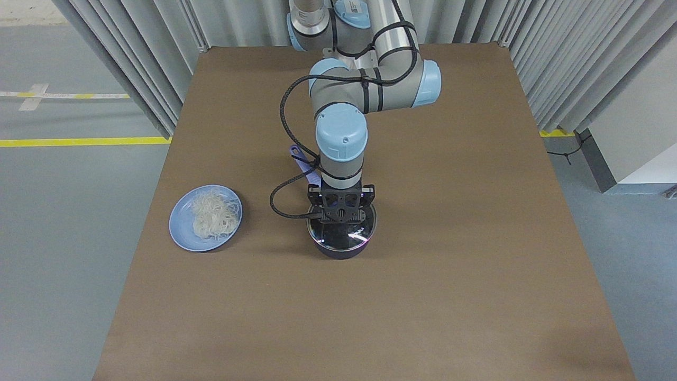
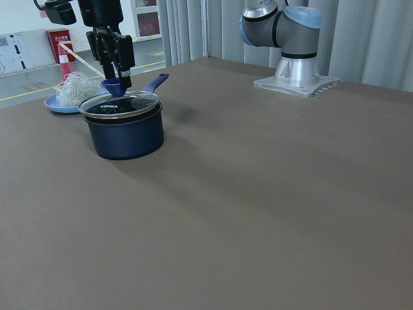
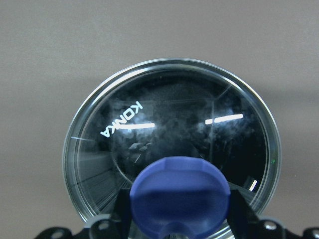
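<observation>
A dark blue pot (image 2: 126, 141) with a purple handle (image 2: 155, 82) stands on the brown table, covered by a glass lid (image 3: 169, 109) marked KONKA. My gripper (image 2: 117, 77) is directly over the lid, its fingers at either side of the blue lid knob (image 3: 179, 194), apparently closed on it. In the front view the arm hides much of the pot and the knob.
A blue plate of white noodles (image 1: 213, 216) lies left of the pot. The table (image 1: 457, 254) is clear to the right and in front. The robot's base (image 2: 297, 81) stands at the back.
</observation>
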